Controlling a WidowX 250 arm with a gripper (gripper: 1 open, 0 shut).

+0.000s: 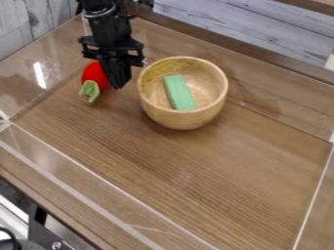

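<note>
My black gripper [115,61] hangs at the upper left of the camera view, shut, over the back end of a red object with a green end [97,78] that lies on the wooden table. Whether it touches that object cannot be told. To its right stands a round wooden bowl [202,107] holding a green block [178,92].
The wooden table [196,186] is clear in the front and right parts. A pale wall [26,20] borders it at the back left. Cables lie at the bottom left corner, off the table.
</note>
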